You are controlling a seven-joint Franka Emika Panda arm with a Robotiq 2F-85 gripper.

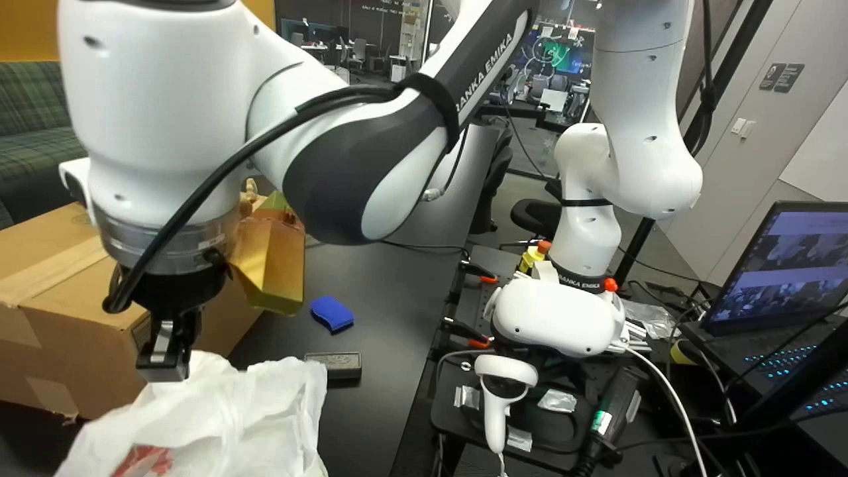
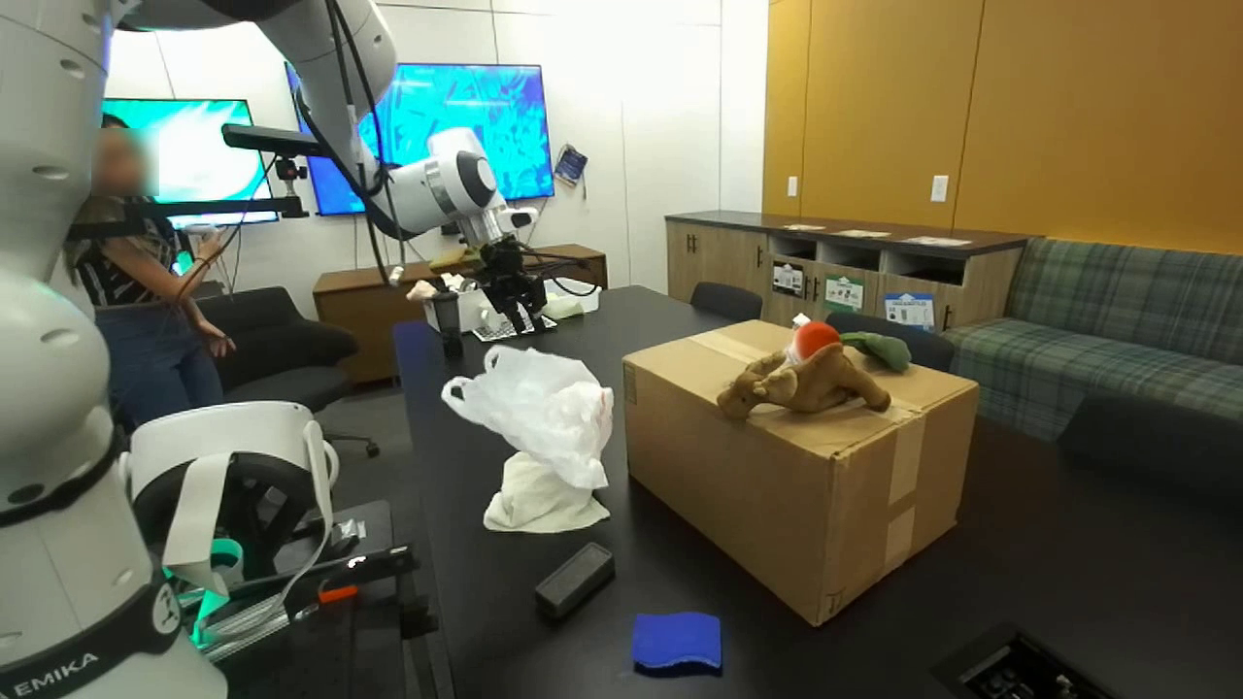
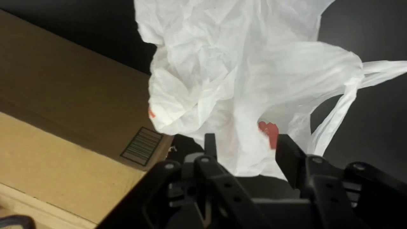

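A crumpled white plastic bag with red print and looped handles is falling towards a pale cloth on the dark table below my gripper. The fingers stand apart in the wrist view, with the bag visible behind the gap and nothing clearly caught between them. From the first exterior view, the gripper points down just above the upper edge of the bag. The second exterior view shows the bag beside the cardboard box, its handles spread to the left.
A large cardboard box carries a brown plush toy. A dark eraser and a blue sponge lie near the bag. Bare table stretches beyond them. At the far end hangs a robot hand.
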